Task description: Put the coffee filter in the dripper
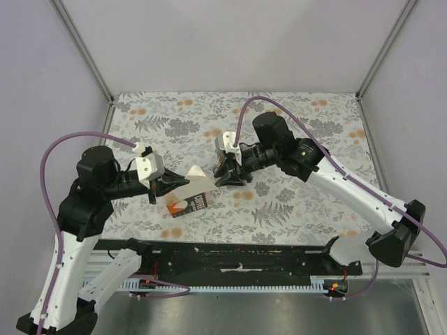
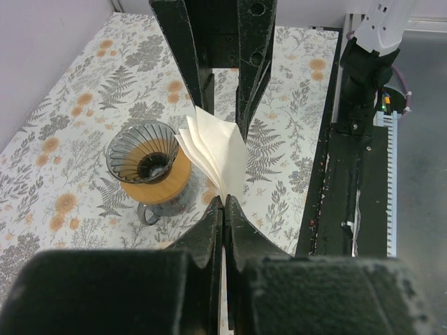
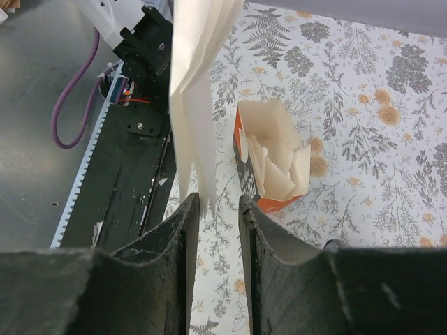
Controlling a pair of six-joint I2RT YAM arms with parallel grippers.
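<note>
A white paper coffee filter (image 1: 196,183) is pinched in my shut left gripper (image 1: 178,181), seen hanging upright in the left wrist view (image 2: 216,150). My right gripper is part open around the filter's far end, whose lower edge reaches its left finger in the right wrist view; whether it touches is unclear. The glass dripper with wooden collar (image 2: 157,178) stands on the table behind, mostly hidden under the right arm in the top view.
An orange and black filter box (image 3: 248,167) holding more filters lies below the grippers. The flowered table (image 1: 293,209) is otherwise clear, bordered by walls and a dark front rail.
</note>
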